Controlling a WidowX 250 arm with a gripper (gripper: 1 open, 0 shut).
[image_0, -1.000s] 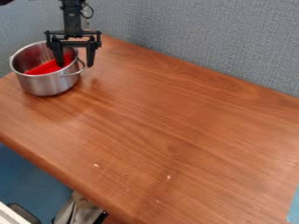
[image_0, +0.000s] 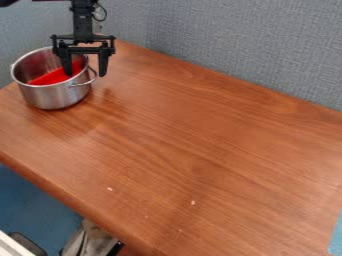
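A steel pot (image_0: 54, 92) with a side handle and a red object lying inside (image_0: 51, 77) it stands at the left end of the wooden table. My black gripper (image_0: 84, 68) hangs over the pot from above, one finger down inside it and the other just past its right rim, the fingers apart. Between them is the pot's wall.
The wooden table (image_0: 201, 160) is clear to the right and front. A grey padded wall (image_0: 241, 50) runs along the back. Below the near left edge are a blue floor and some small gear.
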